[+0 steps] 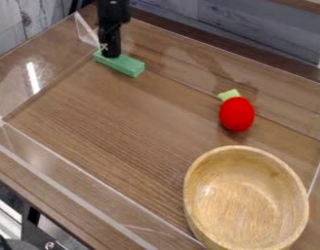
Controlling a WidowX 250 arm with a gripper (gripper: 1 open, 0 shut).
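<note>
My dark gripper (108,49) is at the top left of the camera view, its tip at the upper end of a green block (122,63) lying on the wooden table (137,137). It looks shut, but its fingertips are too small to tell exactly what lies between them.
A red rounded object (236,114) lies at the right, with a small pale green piece (229,95) behind it. A large tan bowl (246,198) sits at the front right. The middle and left of the table are otherwise clear. Grey walls edge the back.
</note>
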